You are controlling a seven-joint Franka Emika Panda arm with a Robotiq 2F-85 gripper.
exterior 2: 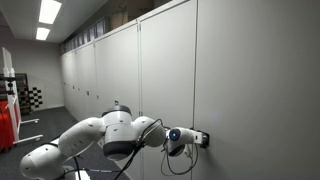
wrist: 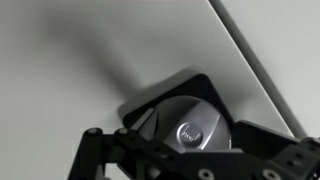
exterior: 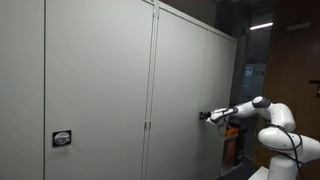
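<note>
A tall light-grey cabinet (exterior: 180, 85) has a dark latch on its door. In the wrist view this latch is a black plate (wrist: 205, 88) with a rounded grey knob (wrist: 192, 118) bearing a round lock. My gripper is right at the knob, its dark parts on either side of the knob's lower half. Whether the fingers press on it is hidden. From both exterior sides, the arm reaches to the latch (exterior 2: 204, 138), and the gripper (exterior: 208, 117) is too small there to judge its fingers.
A second latch (exterior: 62, 138) sits on a door far to the left. A door seam (wrist: 255, 65) runs beside the gripped area. Cables (exterior 2: 180, 170) hang under the wrist. Dark floor lies open behind the arm, with a red object (exterior 2: 8, 120) at far left.
</note>
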